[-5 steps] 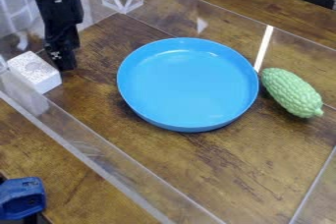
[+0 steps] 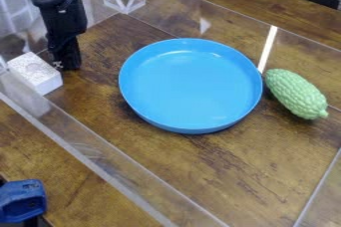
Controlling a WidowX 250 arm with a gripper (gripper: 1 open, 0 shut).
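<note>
My black gripper (image 2: 63,52) hangs at the upper left, low over the dark wooden surface, with its fingers small and dark against it. It looks shut, with nothing clearly visible between the fingers. Just below it and to its left lies a white block (image 2: 35,73). A large blue plate (image 2: 189,84) sits in the middle, right of the gripper. A pale green bumpy vegetable-like object (image 2: 296,93) lies to the right of the plate.
Clear walls (image 2: 134,176) border the work area. A blue and black device (image 2: 20,201) is at the bottom left, outside the wall. Bare wood is free below the plate and above it.
My gripper has shifted very slightly at the upper left. The plate, white block and green object have not moved.
</note>
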